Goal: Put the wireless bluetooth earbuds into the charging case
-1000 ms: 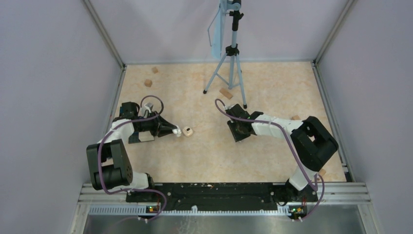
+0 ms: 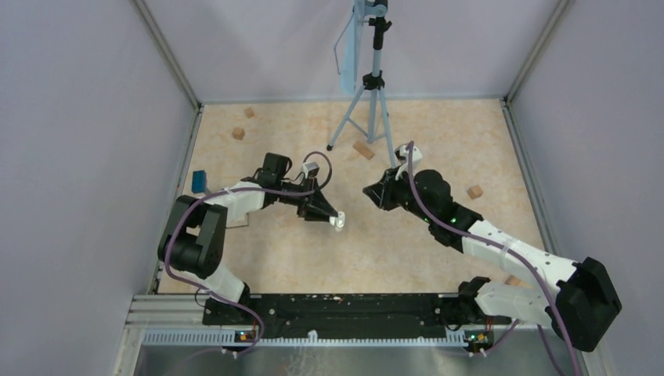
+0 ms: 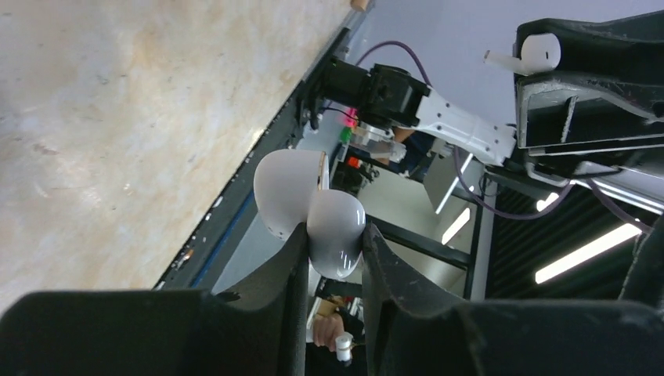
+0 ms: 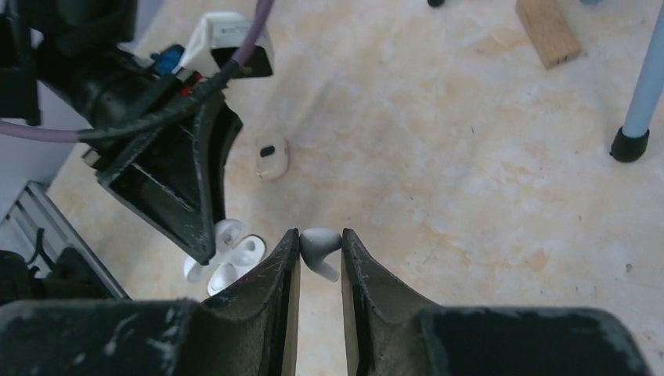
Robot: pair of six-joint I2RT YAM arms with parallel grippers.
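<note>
My left gripper is shut on the white charging case (image 3: 286,192), held in the air near the middle of the table in the top view (image 2: 337,220). My right gripper is shut on a white earbud, to the right of the case and apart from it; in the left wrist view that earbud (image 3: 539,53) shows at the upper right. A small white object with a dark oval (image 4: 272,160) lies on the table beyond the left gripper.
A tripod (image 2: 373,110) stands at the back. Wooden blocks (image 2: 362,150) lie at the back and sides, and a blue object (image 2: 198,181) at the left. The front middle of the table is clear.
My right arm has swung up and shifted toward the front right, the gripper raised.
</note>
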